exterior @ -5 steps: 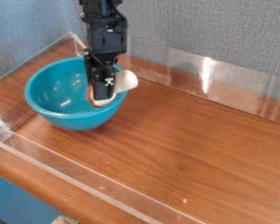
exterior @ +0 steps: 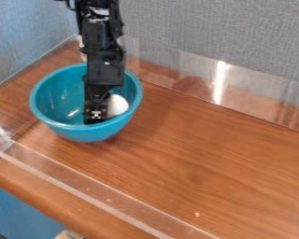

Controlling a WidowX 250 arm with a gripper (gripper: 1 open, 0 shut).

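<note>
A teal plastic bowl [exterior: 63,96] stands on the wooden table at the left. My dark gripper [exterior: 97,110] reaches down inside it, shut on a white object [exterior: 116,106] that is partly hidden behind the fingers and sits low within the bowl. Its exact shape is unclear.
The bare wooden table [exterior: 215,159] is clear to the right and front of the bowl. Clear plastic edging runs along the back and the left front, with grey fabric panels behind.
My gripper has moved left and down into the bowl with the white object, which was at the bowl's right rim about a second ago.
</note>
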